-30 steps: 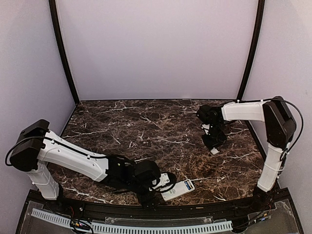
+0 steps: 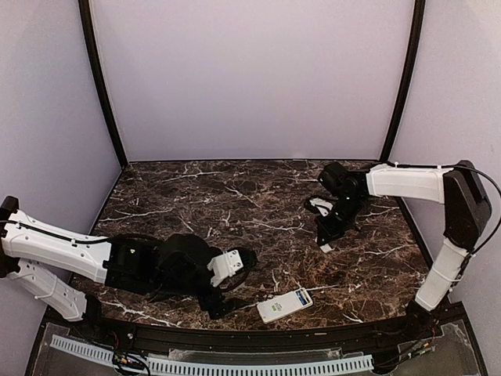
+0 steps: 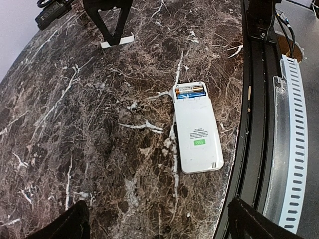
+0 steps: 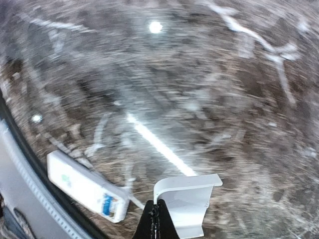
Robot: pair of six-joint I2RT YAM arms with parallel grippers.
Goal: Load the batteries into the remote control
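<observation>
The white remote control point(image 3: 198, 132) lies back side up on the table, its battery bay uncovered at one end. Two batteries point(image 3: 190, 92), one blue, one orange and black, sit side by side in that bay. My right gripper is shut on one wall of the small white battery cover point(image 4: 188, 199), which is tilted and lifted off the table. In the top view the cover point(image 2: 326, 247) shows just under the right fingertips. My left gripper stands open, with only table between its fingers, back to the left of the remote.
A black rail and white slotted strip point(image 2: 258, 366) run along the table's front edge, close to the remote. Dark marble table point(image 2: 219, 192) lies bare across the back and middle. Side walls bound both ends.
The right gripper has moved left and towards the remote with the battery cover. My left gripper has drawn back leftwards from the remote, still open. The remote has stayed put.
</observation>
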